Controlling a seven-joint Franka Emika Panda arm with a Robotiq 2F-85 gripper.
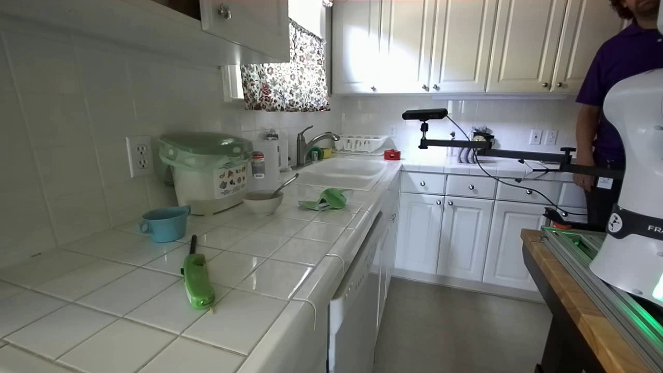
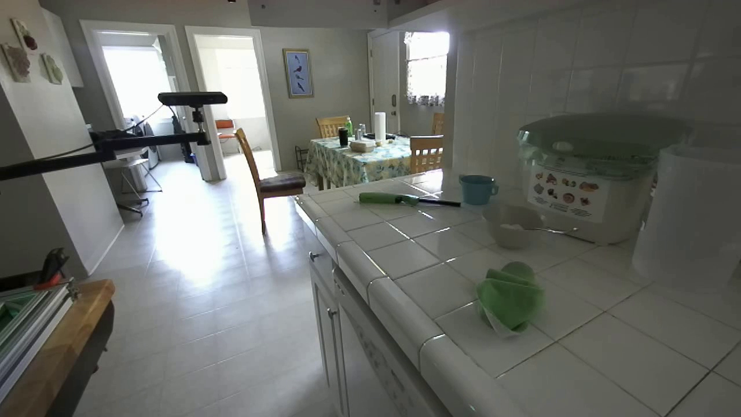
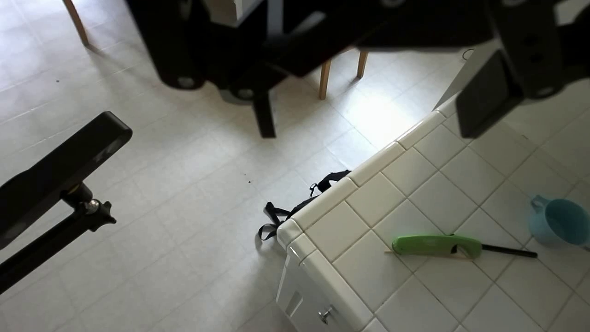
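Wide apart at the top of the wrist view are the fingers of my gripper, open with nothing between them. Below them in that view, a green lighter (image 3: 428, 244) with a black stem lies on the white tiled counter (image 3: 368, 271), apart from the gripper. The stem points towards a light blue cup (image 3: 565, 222), which stands upright. Farther along the counter are a pale bowl (image 1: 261, 203) with a spoon leaning in it and a crumpled green cloth (image 1: 332, 199). In both exterior views the gripper is out of frame.
A large bin with a green lid (image 1: 205, 174) stands against the wall beside a white container (image 2: 688, 215). The sink (image 1: 342, 171) lies beyond the cloth. A black camera on a boom (image 3: 61, 171) reaches into the wrist view. A person (image 1: 603, 105) stands behind the arm's base.
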